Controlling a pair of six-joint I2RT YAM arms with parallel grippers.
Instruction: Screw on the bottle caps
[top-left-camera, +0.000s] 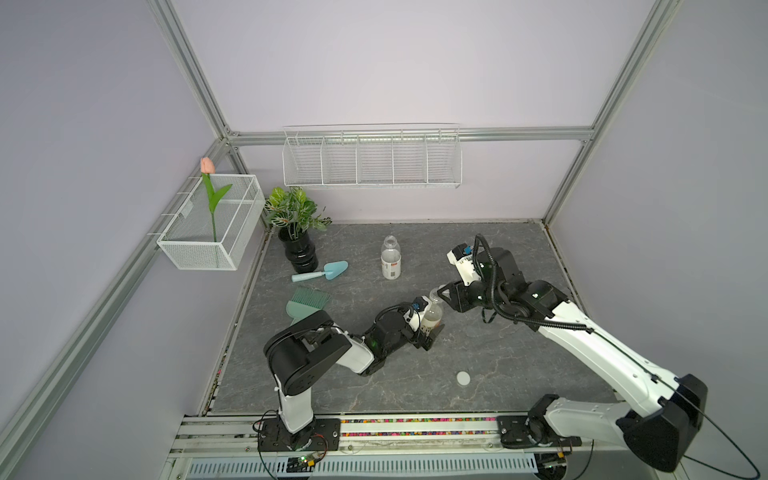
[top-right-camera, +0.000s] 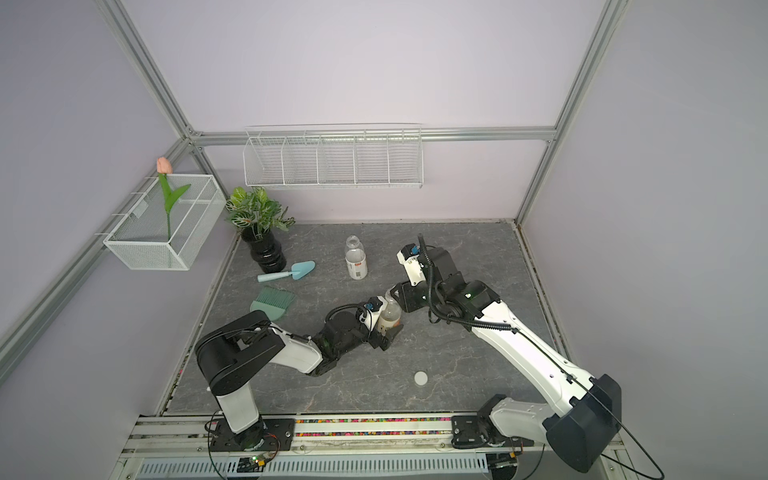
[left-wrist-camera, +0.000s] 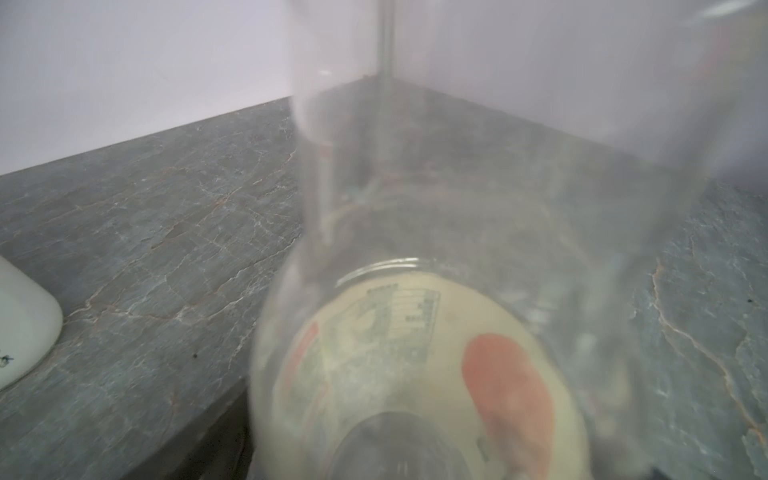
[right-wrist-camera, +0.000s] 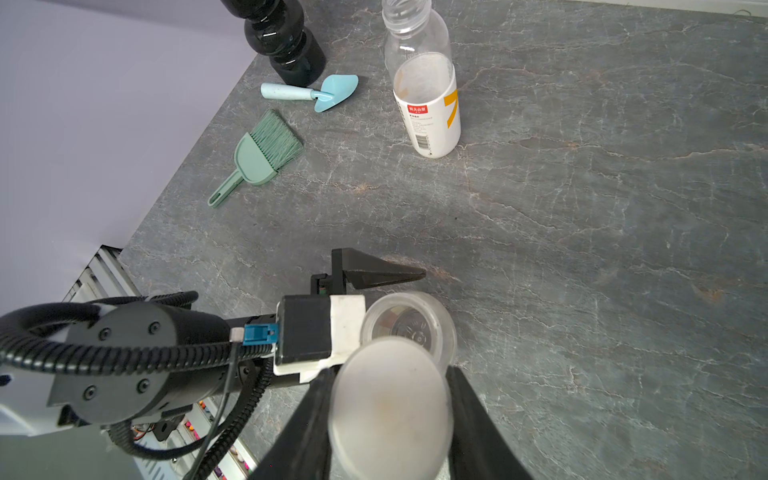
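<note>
A clear, capless bottle (top-left-camera: 432, 317) stands at the table's middle, its open mouth (right-wrist-camera: 404, 324) showing in the right wrist view. My left gripper (top-right-camera: 388, 328) is open around its lower body; one black finger (right-wrist-camera: 380, 270) reaches past its side. In the left wrist view this bottle (left-wrist-camera: 400, 336) fills the middle. My right gripper (top-left-camera: 444, 297) is beside the bottle's neck, shut on a white cap (right-wrist-camera: 390, 412). From the right wrist camera, that cap overlaps the near edge of the bottle's top. A second bottle (right-wrist-camera: 428, 112), also without a cap, stands further back. Another white cap (top-left-camera: 463, 377) lies near the front.
Toward the left lie a green brush (right-wrist-camera: 256, 160) and a light-blue trowel (right-wrist-camera: 336, 92), with a black plant vase (top-left-camera: 297, 249) behind them. Wire baskets (top-left-camera: 372, 160) hang on the walls. Bare table stretches along the right and back.
</note>
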